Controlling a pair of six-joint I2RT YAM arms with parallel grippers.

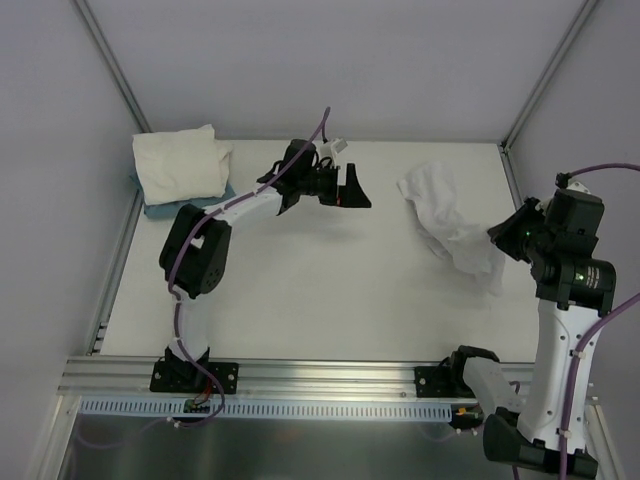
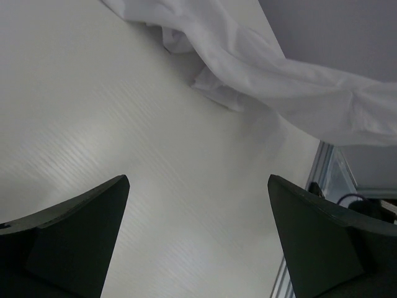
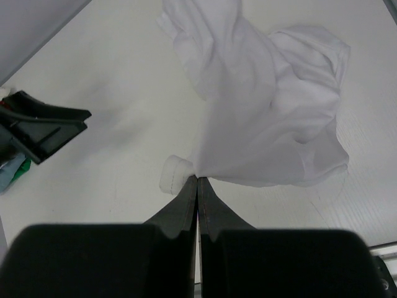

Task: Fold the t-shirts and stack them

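Note:
A crumpled white t-shirt (image 1: 447, 218) lies bunched at the back right of the table, one end lifted toward my right gripper (image 1: 497, 236). In the right wrist view the shirt's cloth (image 3: 245, 118) runs down to the tips of my right gripper, which is shut with the fabric pinched there. Wide open, my left gripper has only bare table between its fingers; the shirt (image 2: 229, 59) stretches beyond them. From above, that left gripper (image 1: 355, 190) hangs over the back middle, left of the shirt. A folded white t-shirt (image 1: 180, 165) rests at the back left.
Under the folded white shirt is blue-grey cloth (image 1: 185, 207). The table's middle and front (image 1: 330, 290) are bare. Walls with metal rails (image 1: 528, 85) border the sides and back; the right arm is close to the right wall.

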